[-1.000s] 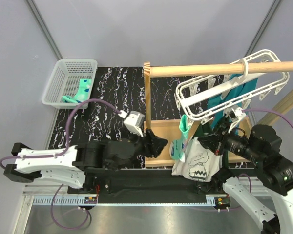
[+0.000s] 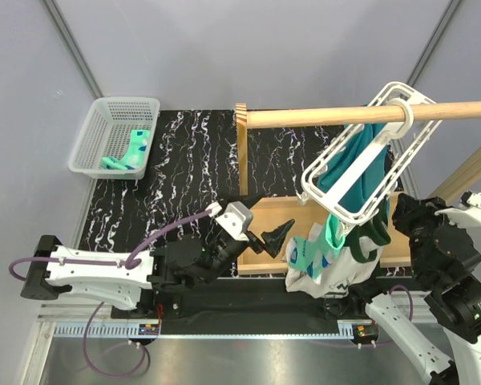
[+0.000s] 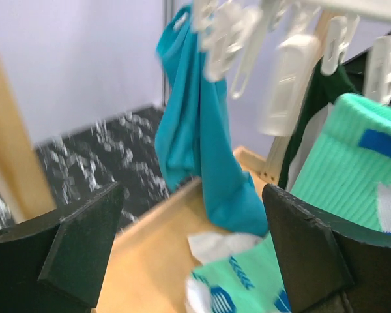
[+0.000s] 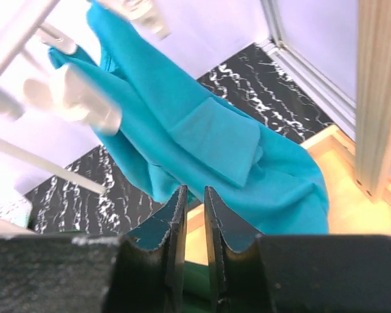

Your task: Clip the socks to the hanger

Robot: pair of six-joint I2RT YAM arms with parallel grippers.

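The white clip hanger [image 2: 349, 172] hangs from the wooden bar with a teal cloth [image 4: 208, 137], dark green cloth and a teal patterned sock [image 3: 335, 176] below it. A white cloth [image 2: 341, 277] with dark markings is low beneath. My left gripper is open just left of the patterned sock, nothing between its fingers. My right gripper is at the hanger's right, its fingertips close together in front of the teal and green cloth; whether anything is between them cannot be told.
A wooden rack [image 2: 301, 116] frames the hanger over a shallow wooden tray [image 2: 268, 212]. A white basket [image 2: 96, 136] with a teal patterned sock sits at the back left. Black marble surface lies free between basket and rack.
My right gripper has moved right, away from the hanger's front edge. The hanger has swung to a steeper slant. My left gripper has shifted slightly right.
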